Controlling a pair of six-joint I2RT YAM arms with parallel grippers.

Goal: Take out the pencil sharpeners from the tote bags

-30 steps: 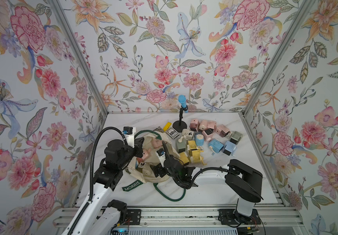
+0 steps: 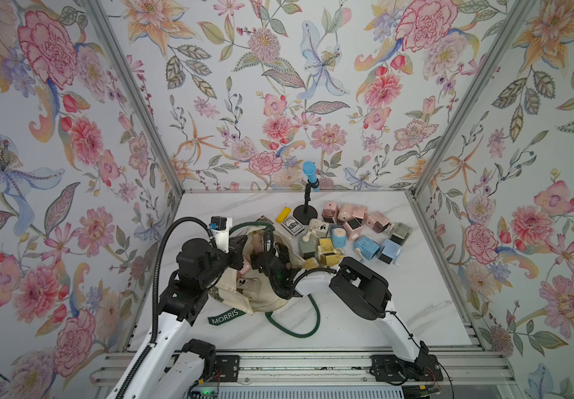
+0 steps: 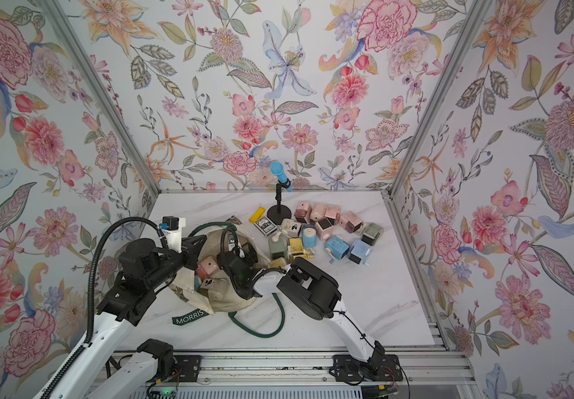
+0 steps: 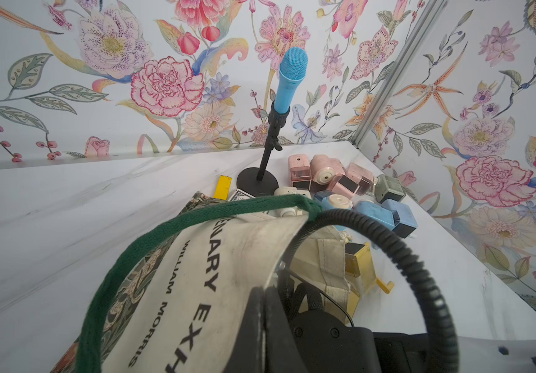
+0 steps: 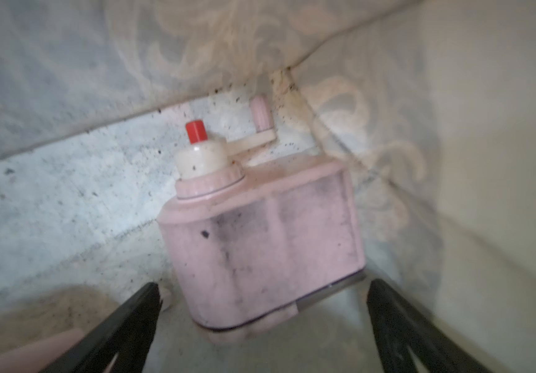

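The cream tote bag (image 2: 267,302) lies with its mouth facing up at the left of the table. My left gripper is shut at its raised rim, the fabric edge running into the fingertips. Inside the bag, my right gripper stands open. Between and just beyond its fingers is a pink pencil sharpener (image 5: 268,248) with a crank and a red tip, not gripped. A cream sharpener (image 2: 249,288) and another pink sharpener (image 3: 207,266) also show in the bag. The right arm hides part of the opening.
Several pink, blue, yellow and green sharpeners crowd the table right of the bag, including a blue sharpener (image 2: 366,247). A microphone stand (image 2: 305,214) rises behind them. A green strap (image 2: 313,326) loops in front; the right front table is clear.
My right gripper has moved left and away from the front edge, going deeper into the bag over the pink sharpener at its back. The left arm has stayed nearly still.
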